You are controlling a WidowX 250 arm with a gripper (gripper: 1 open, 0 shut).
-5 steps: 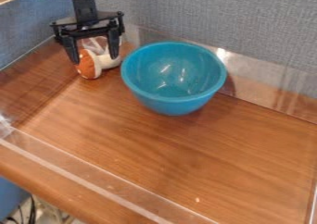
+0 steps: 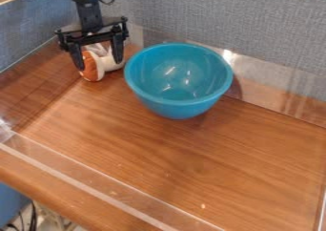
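At the back left of the wooden surface, an orange and white object [image 2: 91,66] lies on its side, its upper part hidden by my gripper. My black gripper [image 2: 97,53] is over it, open, with its fingers down on either side of the object. Right of it stands an empty turquoise bowl [image 2: 178,87].
Grey padded walls [image 2: 216,20] bound the surface at the back and left. The wooden surface [image 2: 192,168] is clear in front and to the right. A few cables show below the near left edge.
My gripper has come down lower around the orange and white object since one second ago. The bowl has not moved.
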